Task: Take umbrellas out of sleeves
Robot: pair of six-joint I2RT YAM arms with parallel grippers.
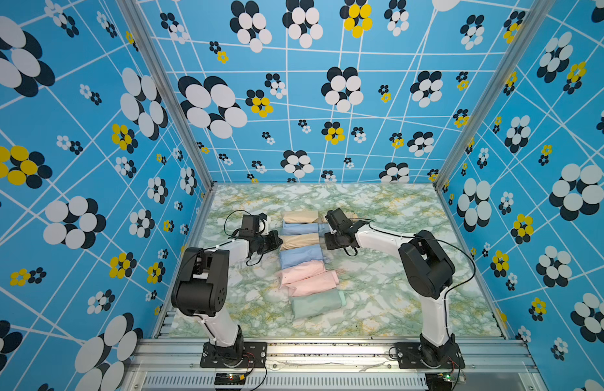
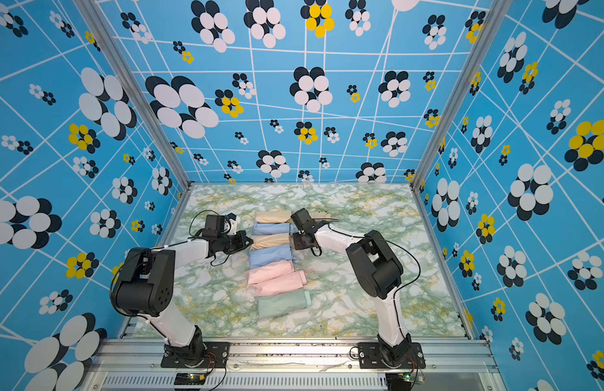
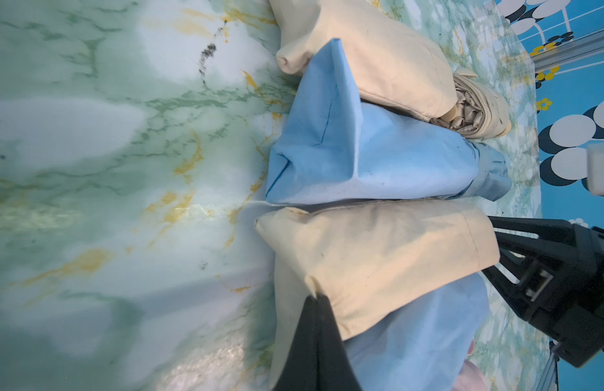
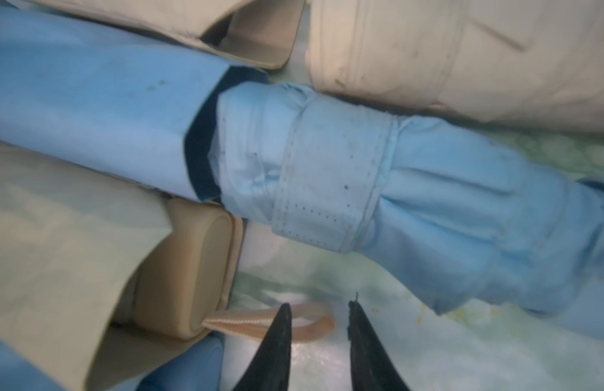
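Note:
A beige sleeve (image 3: 393, 247) lies in the row, its near end puckered at the tips of my left gripper, which is shut on a fold of that cloth. From the sleeve's other mouth peeks the beige umbrella's handle end (image 4: 184, 267), with a thin wrist loop (image 4: 243, 316) trailing from it. My right gripper is part open at this loop, whose end shows between the fingertips; whether it touches them I cannot tell. Behind, a blue umbrella (image 4: 334, 176) sticks well out of its blue sleeve (image 4: 106, 97).
Farther back is another beige sleeve (image 1: 300, 216) with its umbrella wholly out, lying just off its mouth. Nearer the front lie a blue sleeve (image 1: 302, 256), two pink ones (image 1: 302, 271) and a grey-green one (image 1: 316, 303). The marble table (image 1: 393, 299) is clear at front right.

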